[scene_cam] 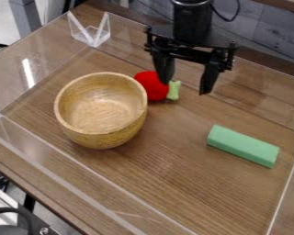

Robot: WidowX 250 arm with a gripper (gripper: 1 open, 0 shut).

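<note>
The black gripper (186, 69) hangs at the top centre, its two fingers spread wide apart and nothing held between them. Below its left side lies a red object (153, 84) with a small pale green part. A tan wooden bowl (100, 115) sits at the centre left. A mint green block (243, 147) lies at the right.
A clear plastic item (91, 27) stands at the upper left. The wooden table (175, 193) is bare in the lower middle and right. Black cables show at the lower left edge.
</note>
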